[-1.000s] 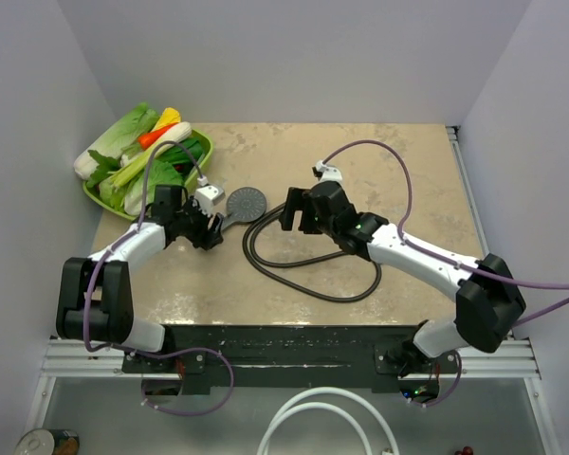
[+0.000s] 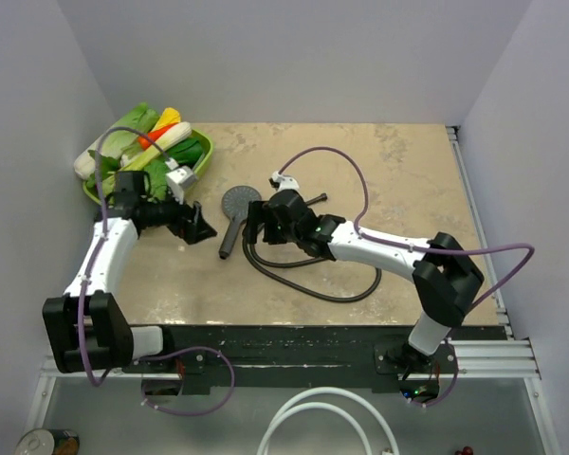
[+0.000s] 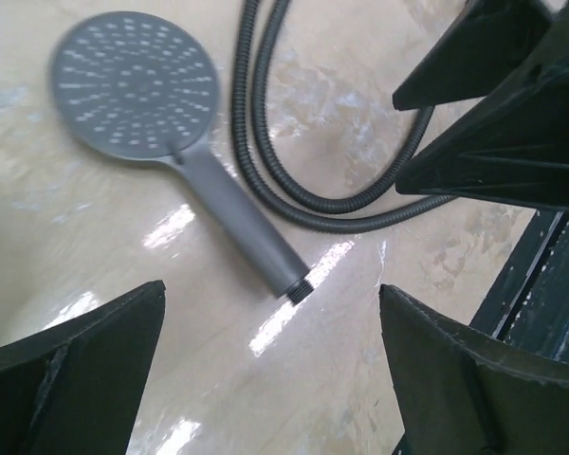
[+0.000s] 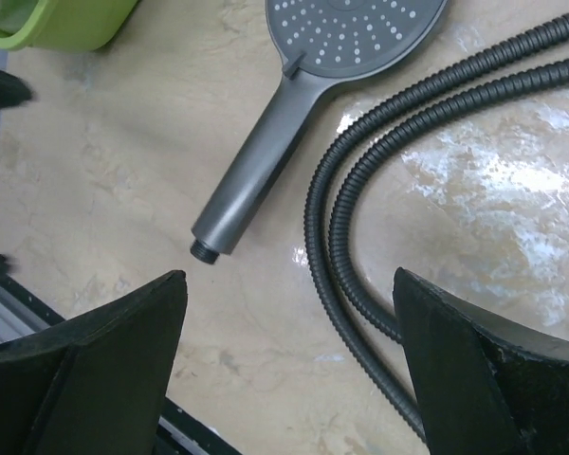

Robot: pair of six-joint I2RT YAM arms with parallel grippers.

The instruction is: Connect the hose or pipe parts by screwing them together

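A grey shower head (image 2: 240, 201) lies face up, handle (image 4: 251, 166) toward the front, its threaded end bare. A black corrugated hose (image 2: 332, 295) lies beside it in a long double loop. My left gripper is open above and left of the handle, nothing between its fingers. My right gripper stands open over the hose and near the handle's end, also empty.
A green bowl (image 2: 201, 156) of vegetables stands at the back left, near the left arm. The worktop (image 2: 408, 180) is clear at the back right. Its front edge borders a dark strip.
The shower head's handle has swung to point more toward the front. My left gripper has moved back from it and leftward; my right gripper has moved left, nearer the shower head.
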